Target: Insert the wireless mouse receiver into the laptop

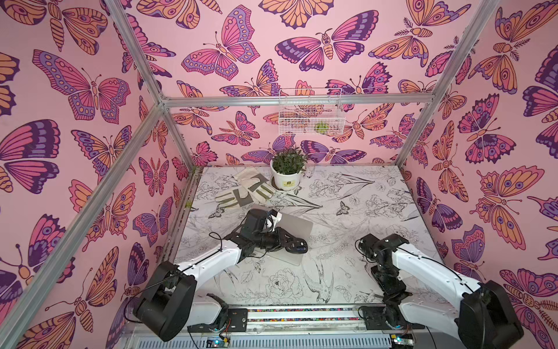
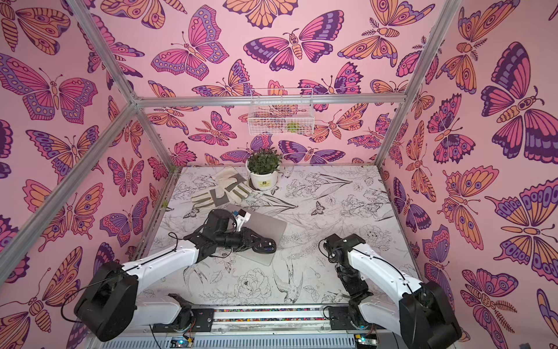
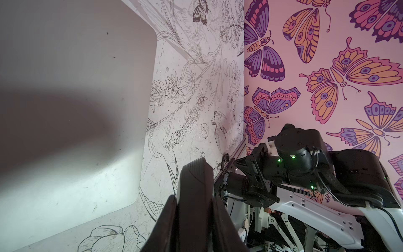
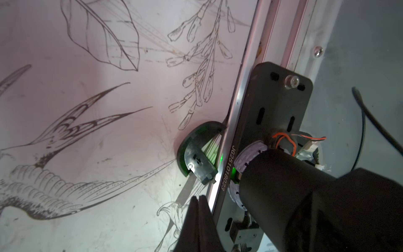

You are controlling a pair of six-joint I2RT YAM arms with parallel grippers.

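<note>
A closed silver laptop lies on the left middle of the table. My left gripper is shut on a black mouse held over the laptop's right part. My right gripper is at the front right, pointing down, shut with nothing visible between its fingers. I cannot make out the wireless receiver.
A potted plant and striped gloves lie at the back. A small black half-round piece sits by the metal front edge below my right gripper. The right middle of the table is clear.
</note>
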